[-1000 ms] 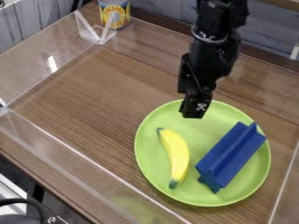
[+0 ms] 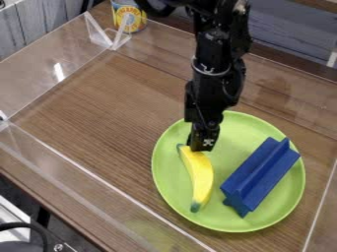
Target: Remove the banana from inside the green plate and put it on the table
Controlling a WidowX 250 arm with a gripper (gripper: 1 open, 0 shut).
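The yellow banana (image 2: 199,178) lies on the left part of the green plate (image 2: 235,219), its dark tip toward the front. My black gripper (image 2: 200,138) hangs down from the top of the camera view, its fingers just over the banana's far end. Nothing is held in it. From this angle the gap between the fingers is small and dark, and contact with the banana cannot be made out.
Right of the banana, a blue block-like object (image 2: 261,175) rests on the same plate. Bare wooden table (image 2: 99,118) spreads to the left. At the far left corner stand a can (image 2: 128,16) and a clear plastic piece (image 2: 105,34).
The gripper has come down and leftward, from above the plate's far edge to the banana's far end. Banana, plate and blue object have stayed put.
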